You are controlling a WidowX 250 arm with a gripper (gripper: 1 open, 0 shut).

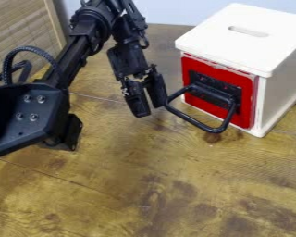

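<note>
A white box [255, 46] with a slot in its lid stands at the right. Its red front panel [244, 120] carries a black mount with a black loop handle [213, 128] jutting toward the left. My black gripper [147, 96] hangs just left of that handle, fingertips pointing down near the handle's outer end. Whether its fingers touch the handle is unclear; they look a little apart from each other, with nothing visible between them.
The wooden tabletop [151, 194] is clear across the front. The arm's base and cables fill the left side. A bamboo mat [21, 32] stands at the back left, and a pale wall is behind.
</note>
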